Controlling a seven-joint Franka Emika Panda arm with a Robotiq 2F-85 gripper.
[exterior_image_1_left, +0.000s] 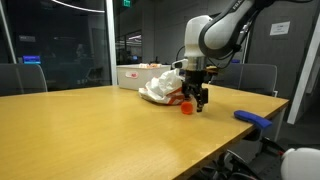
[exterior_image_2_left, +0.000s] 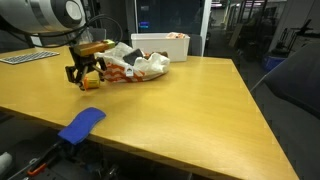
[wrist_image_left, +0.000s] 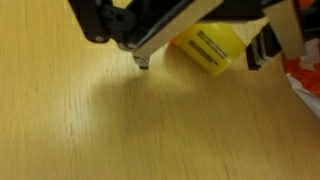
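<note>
A small bottle-like thing, yellow with an orange end, stands or lies on the wooden table (exterior_image_1_left: 90, 120); in exterior view 1 its orange end (exterior_image_1_left: 187, 108) shows, and in exterior view 2 its yellow body (exterior_image_2_left: 92, 80). My gripper (exterior_image_1_left: 194, 98) is low over the table, right at this yellow object. From the wrist, the yellow label (wrist_image_left: 212, 45) with dark print appears between the open fingers, partly covered by the gripper's own parts. Whether either finger touches it cannot be told.
Close behind the gripper lies a crumpled white and red bag (exterior_image_2_left: 145, 66). A white box (exterior_image_2_left: 160, 47) stands at the table's back. Near the front edge rests a blue flat object (exterior_image_2_left: 82, 125). Much of the table away from the arm is bare.
</note>
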